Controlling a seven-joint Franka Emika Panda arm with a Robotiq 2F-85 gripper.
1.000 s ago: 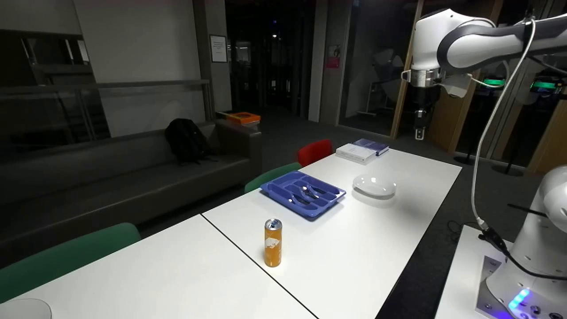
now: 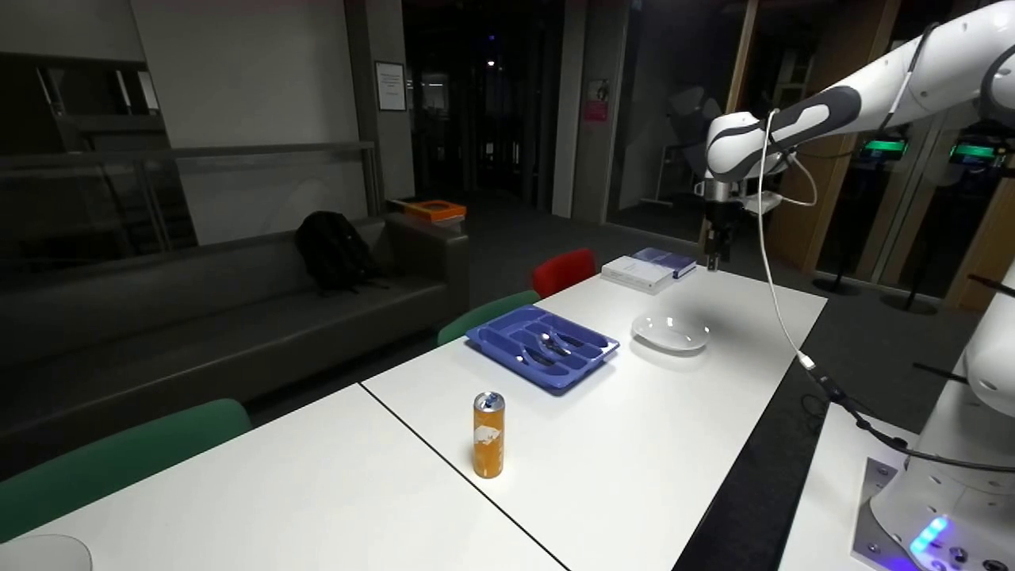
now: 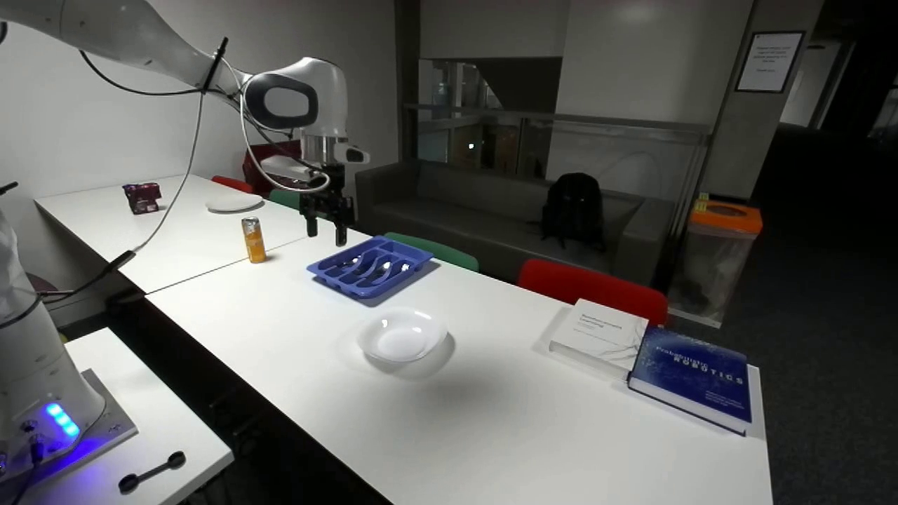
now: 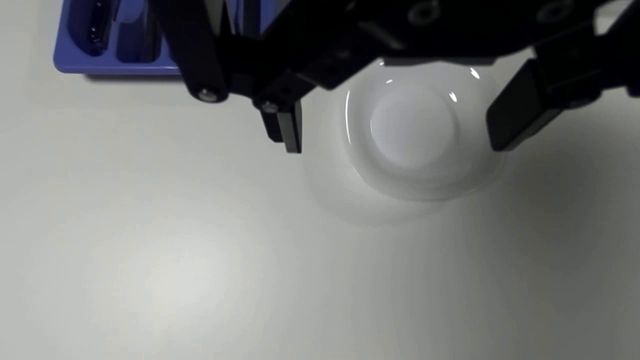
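Note:
My gripper is open and empty, raised above the table; its two dark fingers stand wide apart in the wrist view. Between and beyond them, lower down on the white table, is a shallow white bowl (image 4: 414, 129). The same bowl (image 3: 402, 335) appears near mid-table in the second exterior view, apart from the gripper (image 3: 326, 236). A blue cutlery tray (image 2: 542, 346) with several utensils in its compartments lies beside the bowl. An orange can (image 2: 489, 434) stands upright nearer the first exterior camera.
A white book (image 3: 599, 334) and a blue book (image 3: 692, 373) lie at one table end. Toward the other end are a dark red package (image 3: 142, 198) and a white plate (image 3: 233, 203). Chairs line the far edge. Bare table surrounds the bowl on its near side.
In the first exterior view, the arm has reached farther out over the table, and the gripper has shifted left and slightly lower. The bowl, tray, can and books have stayed put.

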